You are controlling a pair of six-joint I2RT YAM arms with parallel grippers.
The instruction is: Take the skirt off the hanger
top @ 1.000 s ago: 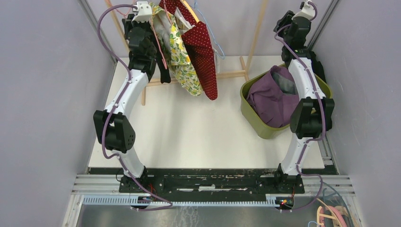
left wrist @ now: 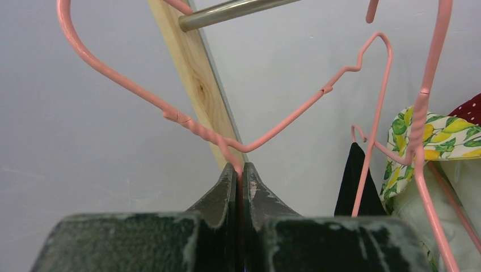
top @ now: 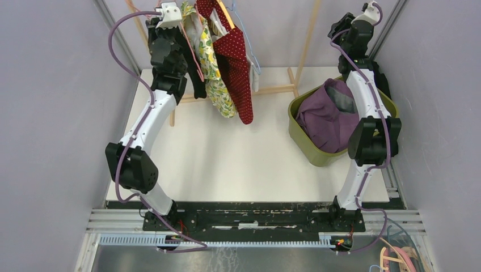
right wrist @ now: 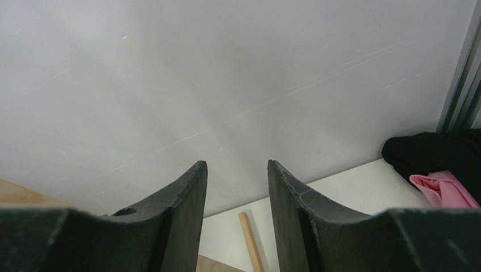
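Observation:
In the left wrist view, a pink wire hanger (left wrist: 272,136) has one arm pinched, just below its twisted neck, by my left gripper, which is shut on it; the arms of this hanger that show are bare. On the rack in the top view hang a black garment (top: 198,84), a yellow lemon-print skirt (top: 218,93) and a dark red dotted skirt (top: 238,73). The black garment (left wrist: 351,184) also hangs at the right of the left wrist view, apart from my fingers. My right gripper stands open and empty, above the back right of the table.
An olive green bin (top: 309,150) holding purple cloth (top: 326,116) stands under my right arm. Black and pink cloth (right wrist: 445,184) shows at its side. More pink wire hangers (left wrist: 420,133) stand close to my left gripper. The table's middle (top: 227,153) is clear.
My left arm has shifted slightly to the left in the top view. The lower ends of the dotted and lemon-print skirts have swung left. The right arm is still.

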